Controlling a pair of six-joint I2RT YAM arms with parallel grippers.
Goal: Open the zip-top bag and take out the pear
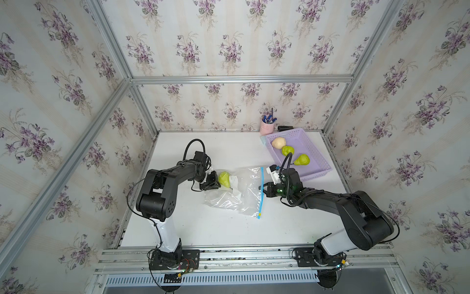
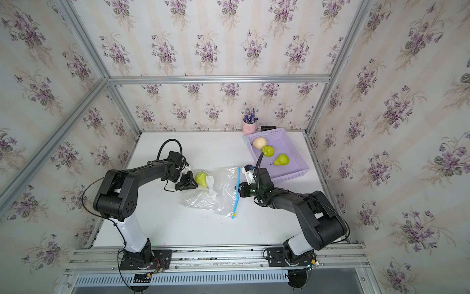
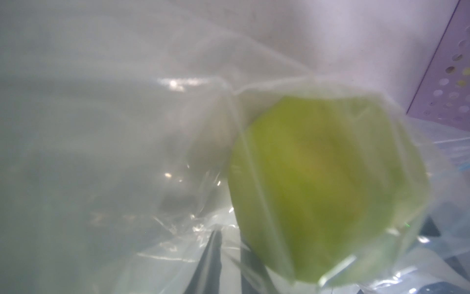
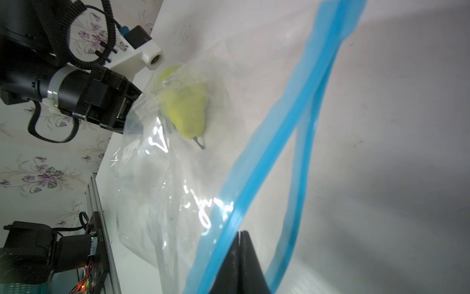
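The clear zip top bag lies on the table, its blue zip strip toward the right, with a green pear inside at the left end. My left gripper is at that end, beside the pear; in the left wrist view crumpled plastic covers the pear and blurs the fingers, so their opening is unclear. My right gripper is shut at the zip strip, its fingertips between the two blue bands, partly behind the nearer one.
A lilac basket at the back right holds two green pears and a pale round fruit. A pink pen cup stands behind it. The table is clear at the back left and at the front.
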